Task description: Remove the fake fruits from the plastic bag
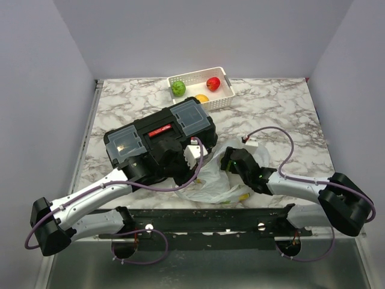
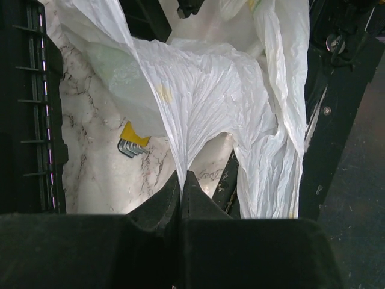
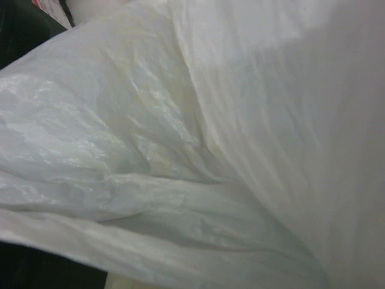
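Observation:
A crumpled white plastic bag [image 1: 210, 186] lies spread over the front middle of the table. In the left wrist view my left gripper is shut on a pinched edge of the bag [image 2: 204, 78], pulling it into a taut fold. My right gripper [image 1: 227, 162] reaches into the bag's opening from the right; whether its fingers are apart is unclear. A bit of something green [image 1: 231, 166] shows beside them, and a yellow patch [image 1: 243, 197] shows lower in the bag. White film [image 3: 108, 120] fills the right wrist view and hides the fingers.
A black toolbox [image 1: 141, 133] stands behind the left arm. Farther back, a white basket [image 1: 195, 82] holds a green fruit [image 1: 178, 88], a red fruit [image 1: 213, 83] and an orange one [image 1: 202, 98]. A yellow hex-key holder [image 2: 135, 137] lies near the bag. The back right is clear.

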